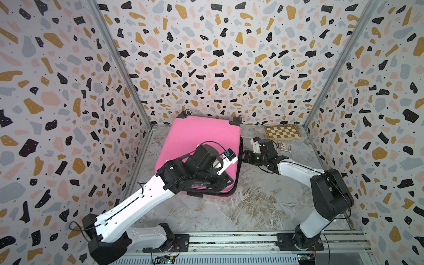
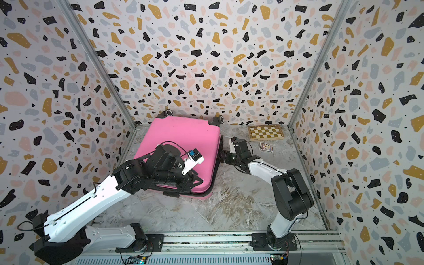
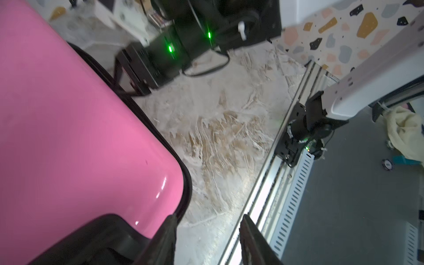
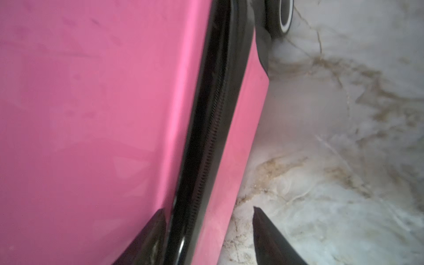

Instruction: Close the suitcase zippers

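Note:
The pink suitcase [image 1: 203, 128] lies with its lid down, taking up the left half of the table. A black rim with zipper teeth [image 4: 209, 141] runs along its right side; no zipper pull can be made out. Over the front right part of the lid is my left gripper, its fingers apart and nothing between them. The suitcase's front right corner [image 3: 163, 190] shows just beyond those fingers. At the right side, my right gripper stands open, one finger on each side of the black rim. Whether they touch it is unclear.
A checkered board [image 1: 282, 132] and a small picture card [image 1: 284, 147] lie at the back right. Patterned walls enclose the back and sides. Bare marble table [image 1: 265, 198] is free at the front and right of the suitcase.

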